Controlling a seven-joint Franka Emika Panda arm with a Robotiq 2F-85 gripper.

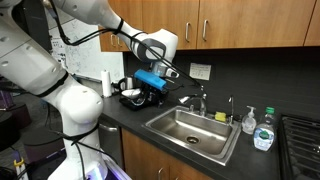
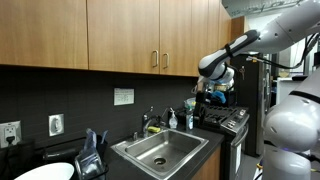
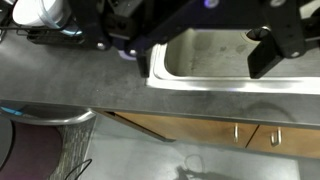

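Observation:
My gripper is open over the front edge of the sink, its two dark fingers wide apart. Only the bare steel rim and basin show between them. In exterior view 1 the hand hangs above the counter at the left end of the steel sink (image 1: 190,133). The basin looks empty in both exterior views, and the faucet (image 1: 203,103) stands behind it. In exterior view 2 the arm reaches in from the right.
A black dish rack (image 1: 132,98) stands left of the sink. Right of it are a soap bottle (image 1: 249,120), a larger clear bottle (image 1: 264,132) and the stove (image 1: 301,145). Wooden cabinets (image 2: 110,45) overhang the back. Dark counter (image 3: 110,78) left of the sink holds the dish rack and a paper towel roll.

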